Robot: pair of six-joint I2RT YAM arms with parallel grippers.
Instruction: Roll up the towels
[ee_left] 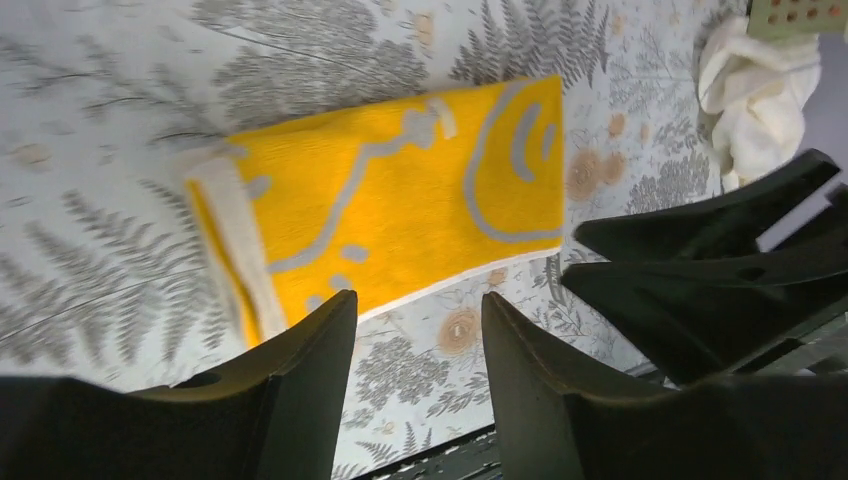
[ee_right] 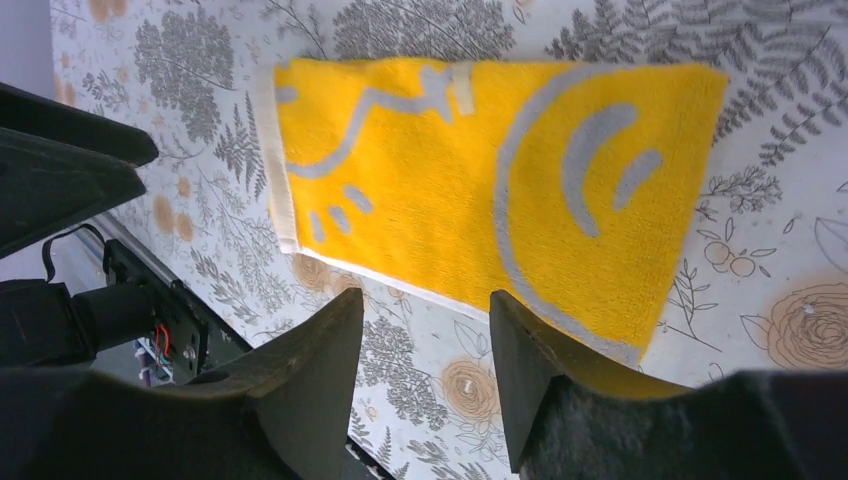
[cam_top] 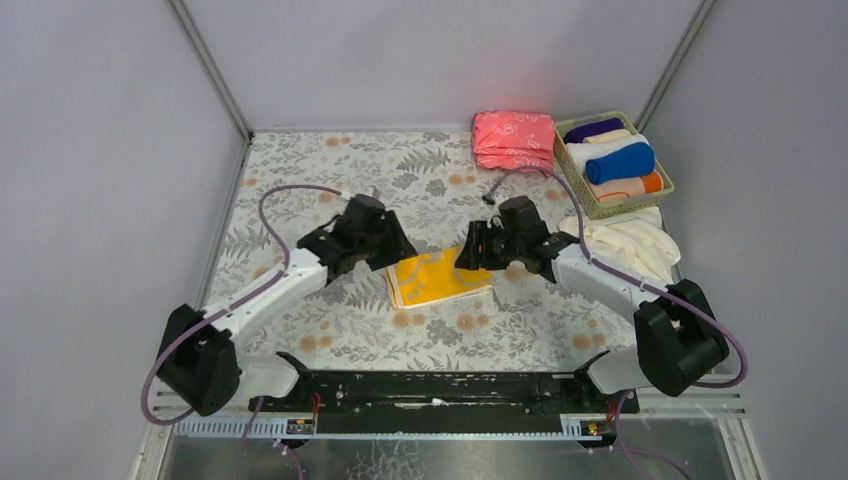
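A yellow towel with grey pattern and white edge (cam_top: 432, 282) lies folded flat mid-table, its left edge doubled with the white side showing (ee_left: 235, 220). My left gripper (cam_top: 392, 250) hangs above its upper left part, fingers parted (ee_left: 418, 315) with nothing between them. My right gripper (cam_top: 478, 252) is over the towel's right part, open and empty (ee_right: 418, 315); in its wrist view the whole towel (ee_right: 420, 200) shows below.
A stack of pink towels (cam_top: 512, 135) sits at the back. A basket (cam_top: 620, 206) of rolled towels is at back right, white cloths (cam_top: 635, 250) before it. The table's left side is clear.
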